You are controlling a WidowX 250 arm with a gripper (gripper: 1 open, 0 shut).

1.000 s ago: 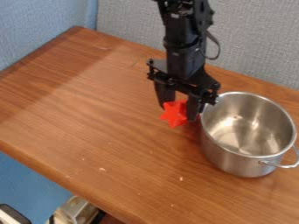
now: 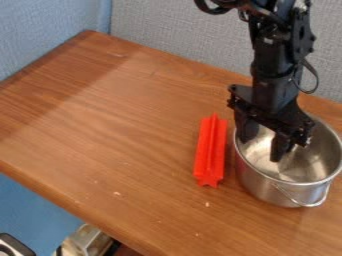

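A red, ridged bar-like object (image 2: 210,150) lies on the wooden table just left of a steel pot (image 2: 294,185) at the right. My black gripper (image 2: 261,145) is lowered over the pot, its fingers reaching inside the rim, and stands open with no object visible between them. The black fingertips show clearly against the pot's shiny interior.
The wooden table (image 2: 94,110) is clear at the left and middle. Grey walls border it at the back and left. A metal fitting (image 2: 87,242) shows at the front left edge.
My gripper has moved right and down from above the red object into the pot. The red object now lies free beside the pot, whose position and angle have shifted slightly.
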